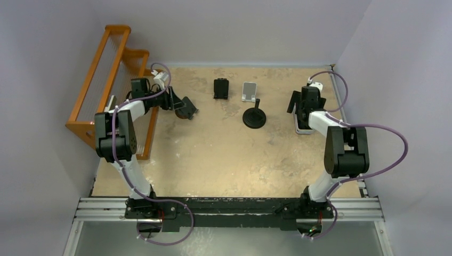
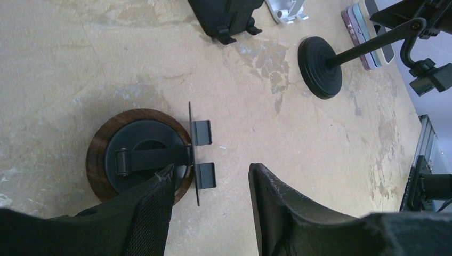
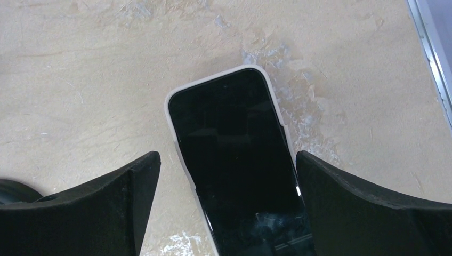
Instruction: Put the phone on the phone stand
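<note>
My right gripper is open over a black-screened phone (image 3: 234,138) in a pale case, its fingers either side of it; contact is unclear. In the top view it sits at the far right. My left gripper is open beside a round-based black stand (image 2: 144,138) on the left. Other stands are a black folding stand (image 1: 221,88), a silver stand (image 1: 249,91) and a tall round-based black stand (image 1: 254,118), all on the table.
A wooden rack (image 1: 109,74) fills the left side. Walls border the back and sides. The table's front middle (image 1: 224,160) is clear.
</note>
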